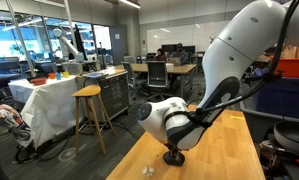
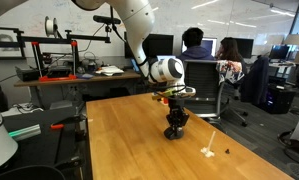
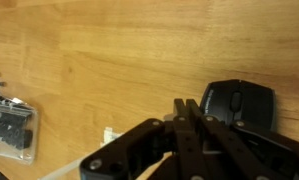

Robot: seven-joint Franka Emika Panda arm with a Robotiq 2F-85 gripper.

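Note:
A black computer mouse (image 3: 239,103) lies on the wooden table, right of centre in the wrist view, with its lower part hidden behind my gripper. My gripper points down, its narrow fingertips close together just left of the mouse. It looks shut; nothing can be made out between the fingers. In exterior view 1, the arm reaches down over a dark thing (image 1: 174,157) on the table. From the other side, the gripper (image 2: 175,127) is low over the table, and its dark parts blend with what lies below.
A clear box with dark pieces (image 3: 11,130) sits at the left of the wrist view. A small white item (image 1: 147,171) stands near the table's edge, and a white stick-like piece (image 2: 208,146) shows in exterior view 2. Much of the wooden tabletop (image 2: 124,135) is bare.

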